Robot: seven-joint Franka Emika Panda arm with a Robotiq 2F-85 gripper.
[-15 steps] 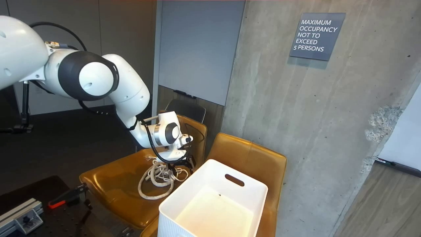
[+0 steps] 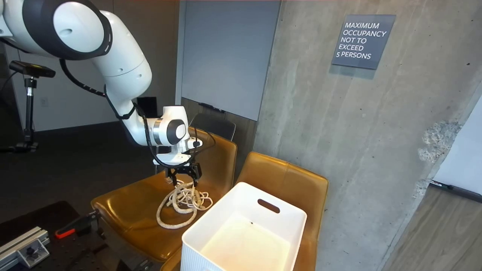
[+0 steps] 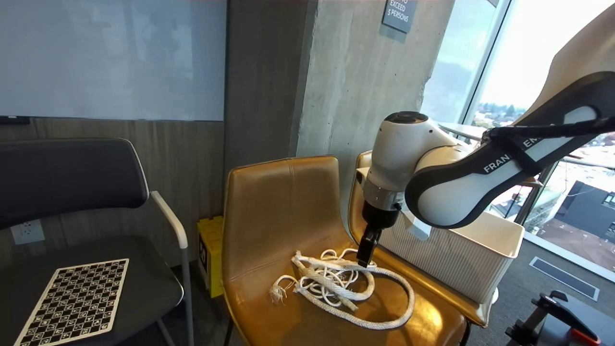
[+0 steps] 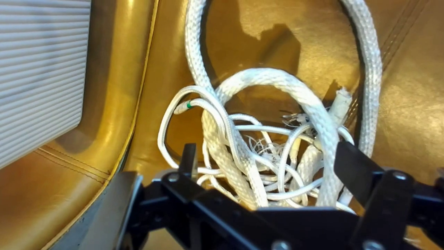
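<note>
A tangle of white ropes, thick braid mixed with thinner cord, lies on the seat of a tan leather chair. My gripper points down over the back part of the tangle. In the wrist view its fingers stand wide apart, so the gripper is open, with strands of thick rope and thin cord showing below and between them. Whether any finger touches the rope I cannot tell. A white bin stands on the adjoining tan chair; its visible floor is bare apart from a tiny dark spot.
The ribbed bin wall rises close on the left in the wrist view. Behind the bin is a second chair's backrest. A black clamp sits at the front left. Bare seat surrounds the rope's front side.
My arm has lifted and moved left in exterior view 1, from beside the bin to above the rope's rear part. The rope pile looks nearly unchanged; the bin has stayed put.
</note>
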